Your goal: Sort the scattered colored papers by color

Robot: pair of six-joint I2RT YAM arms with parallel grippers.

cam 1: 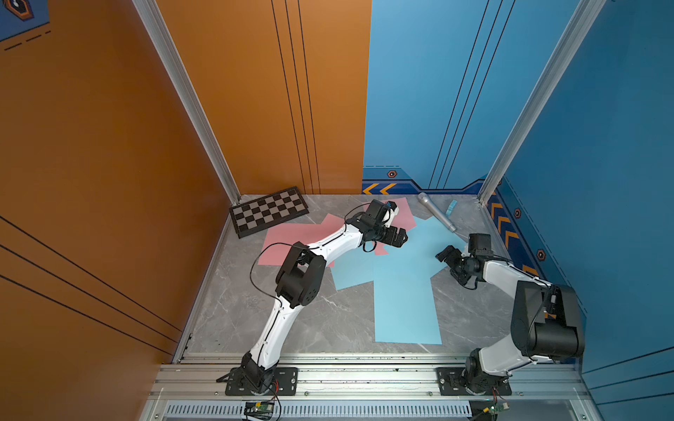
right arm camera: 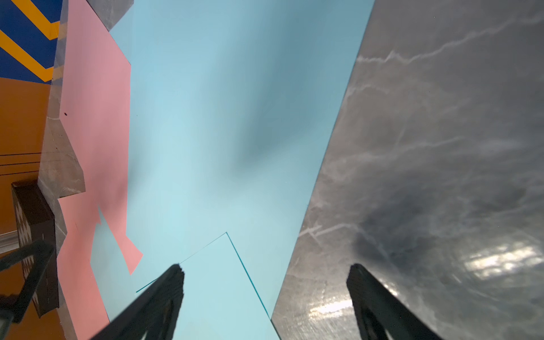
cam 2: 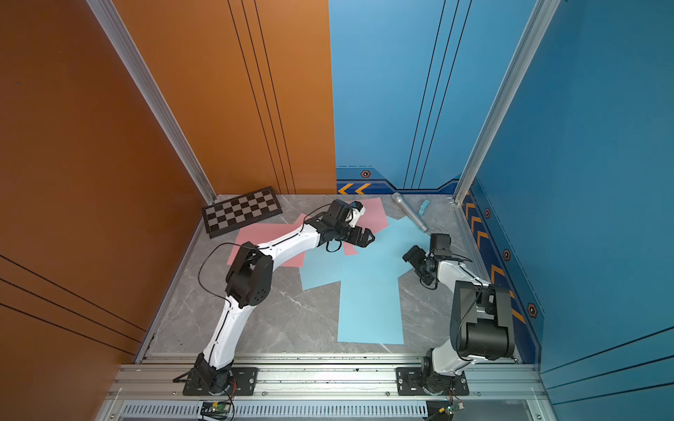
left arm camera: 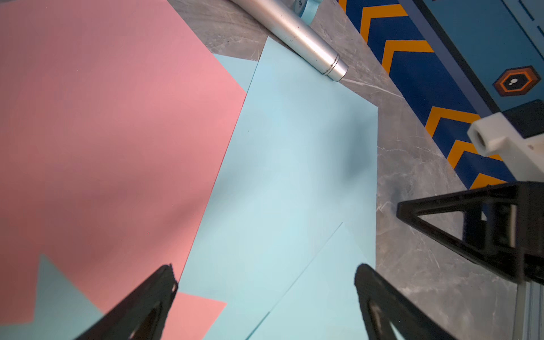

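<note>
Pink sheets (cam 1: 291, 242) overlap at the back left of the table, one of them (left arm camera: 113, 124) lying partly over the blue ones. Several light blue sheets (cam 1: 407, 308) spread from the middle toward the front and the right. Above the place where pink and blue meet hangs my left gripper (cam 1: 402, 237), open, its fingers (left arm camera: 144, 306) wide apart with nothing between them. At the right edge of the blue papers, my right gripper (cam 1: 449, 263) hovers with its fingers (right arm camera: 150, 306) parted and empty, over a blue sheet (right arm camera: 238, 141) and bare grey table.
A checkered board (cam 1: 269, 212) lies at the back left. A silver tube (cam 1: 436, 212) and a small light blue object (cam 1: 451, 207) rest at the back right. Bare tabletop (cam 1: 231, 315) shows at the front left and front right.
</note>
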